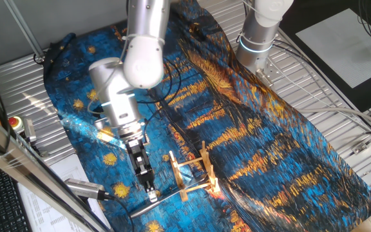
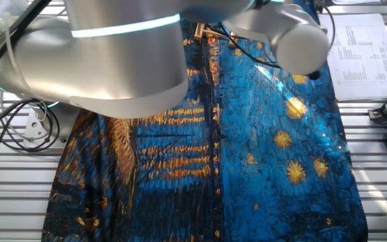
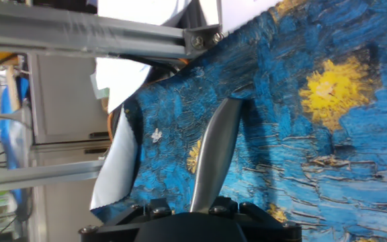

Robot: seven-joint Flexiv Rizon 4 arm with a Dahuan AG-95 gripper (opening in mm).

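A silvery metal utensil [image 1: 145,209], shaped like a knife, runs slantwise from the cloth to a small light-wood rack [image 1: 183,193], its far part reaching in among the rack's posts. My gripper [image 1: 151,194] points down at the utensil's middle, left of the rack. In the wrist view the smooth metal handle [image 3: 218,151] rises from between the black fingertips of my gripper and extends away over the cloth. Whether both fingers press on the handle is not clear. The rack is outside the wrist view; only a bit of wood [image 2: 199,30] shows in exterior view 2.
A blue and yellow painted-pattern cloth [image 1: 63,116] covers the table. A metal frame post [image 1: 44,174], a cabled grey device [image 1: 85,189] and a laptop keyboard [image 1: 2,200] stand to the left. My arm's base [image 1: 255,48] stands at the back. Cloth right of the rack is clear.
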